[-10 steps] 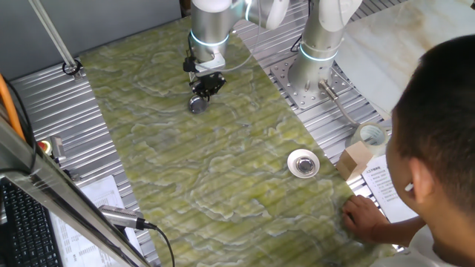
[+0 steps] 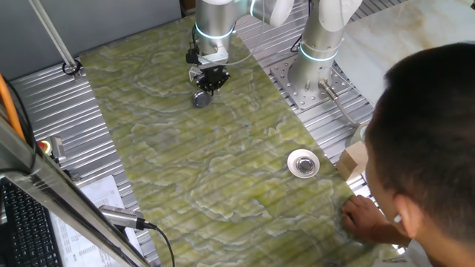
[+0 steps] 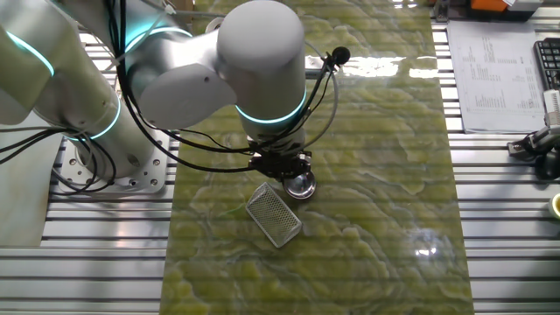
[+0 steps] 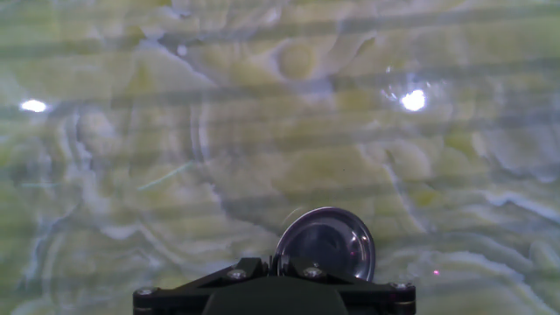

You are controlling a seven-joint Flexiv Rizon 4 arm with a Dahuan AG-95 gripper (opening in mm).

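Observation:
A small round shiny metal cup (image 2: 200, 99) hangs at the fingertips of my black gripper (image 2: 207, 90), near the far end of the green marbled mat. In the wrist view the fingers meet at my gripper, and the metal cup (image 4: 328, 241) shows just beyond and to the right, its rim at the tips. My gripper appears shut on that rim. The opposite exterior view shows the metal cup (image 3: 300, 185) beside a flat metal grater (image 3: 273, 215). A white dish (image 2: 303, 164) with a round metal piece in it lies near the mat's right edge.
A person (image 2: 434, 141) sits at the right, one hand (image 2: 361, 218) on the mat's edge by a cardboard box (image 2: 352, 160). My own arm's base column (image 2: 315, 63) stands beyond the mat. Keyboard (image 2: 26, 230) and papers lie at the left. The mat's middle is clear.
My gripper has shifted slightly right and away from the exterior camera, the metal cup moving along with it. The person's head has leaned toward the mat.

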